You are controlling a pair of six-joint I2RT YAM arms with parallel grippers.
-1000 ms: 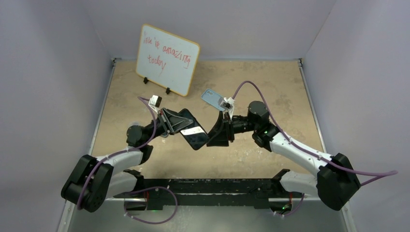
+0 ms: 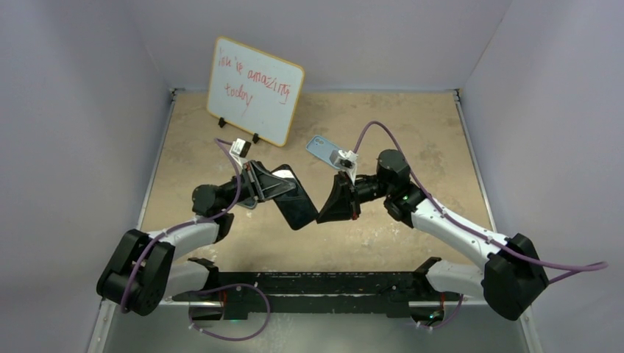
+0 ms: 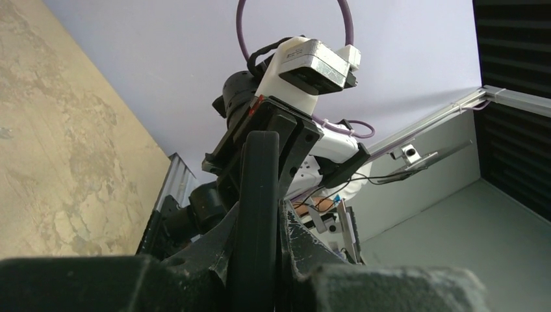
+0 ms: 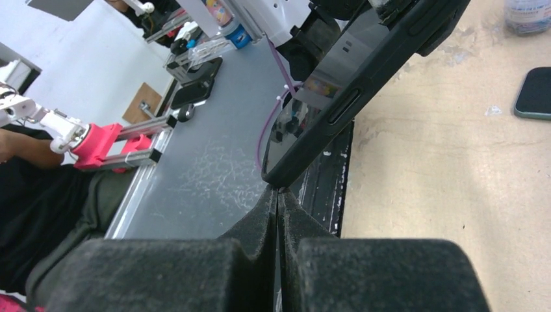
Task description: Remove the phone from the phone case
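The phone in its black case (image 2: 297, 212) is held in the air, tilted, between my two arms. My left gripper (image 2: 285, 187) is shut on its upper end; in the left wrist view the case (image 3: 258, 201) stands edge-on between the fingers. My right gripper is shut, its fingertips pressed together with nothing between them. Right at those tips, but outside them, lies the lower corner of the cased phone (image 4: 338, 117). Glossy screen and black rim still show together in the right wrist view.
A blue-grey phone-shaped item (image 2: 322, 150) lies flat on the table behind my right gripper. Whiteboard (image 2: 254, 88) leans at the back left. A dark phone (image 4: 537, 95) and a clear jar (image 4: 527, 15) rest on the table. The right side of the table (image 2: 434, 147) is bare.
My right gripper has gone from open to shut, and the case corner that hung between or above its fingers now sits beyond the tips. The gripper missed the lower corner of the cased phone and its fingers closed on nothing. The phone tilted slightly; its reflection moved upward.
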